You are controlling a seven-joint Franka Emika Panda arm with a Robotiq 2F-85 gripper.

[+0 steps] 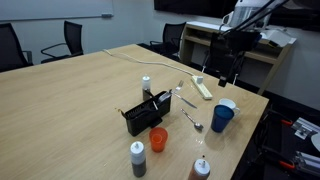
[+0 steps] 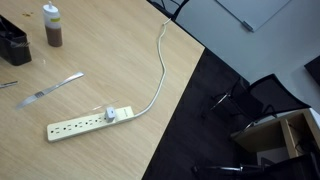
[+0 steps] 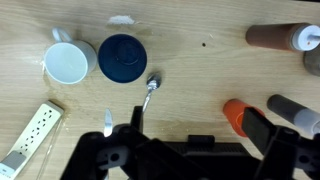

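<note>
My gripper hangs above the table with its fingers spread and nothing between them; the arm's hand (image 1: 232,65) is well over the tabletop. A dark blue cup (image 3: 122,58) stands beside a white mug (image 3: 68,62) at the upper left of the wrist view. Near the blue cup lies a metal spoon (image 3: 152,88). An orange cup (image 3: 236,116) is close to the right finger in that view. The black open box (image 1: 148,112) stands farther along the table, with items sticking out of it.
A white power strip (image 2: 88,124) with a plug and cord lies on the table, near a knife (image 2: 50,90). Bottles stand around: a white-capped one (image 1: 138,160), a brown one (image 1: 200,170) and a third bottle (image 1: 146,84). The table's left half is bare.
</note>
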